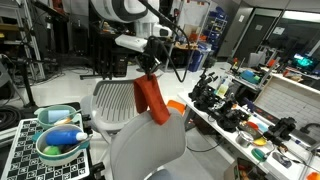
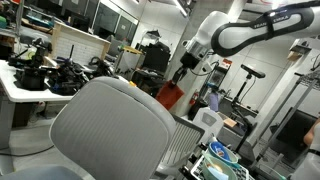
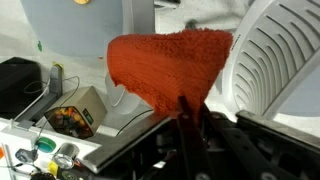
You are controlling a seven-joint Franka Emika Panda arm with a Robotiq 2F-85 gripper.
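Note:
A red cloth (image 1: 152, 98) hangs from my gripper (image 1: 149, 72), which is shut on its upper end. In exterior view 1 the cloth dangles in front of the upper part of a grey chair back (image 1: 145, 145). Exterior view 2 shows the red cloth (image 2: 169, 95) beyond the near chair back (image 2: 115, 125), which hides its lower end. From the wrist, the red cloth (image 3: 168, 62) spreads out ahead of the dark fingers and covers much of the middle; the fingertips are partly hidden by it.
Beside the chairs stands a stool bearing bowls (image 1: 60, 137) with several items inside. Another chair with a ribbed back (image 1: 115, 100) is behind the cloth. A cluttered table (image 1: 270, 130) lies to the right, and a cardboard box (image 3: 78, 108) shows in the wrist view.

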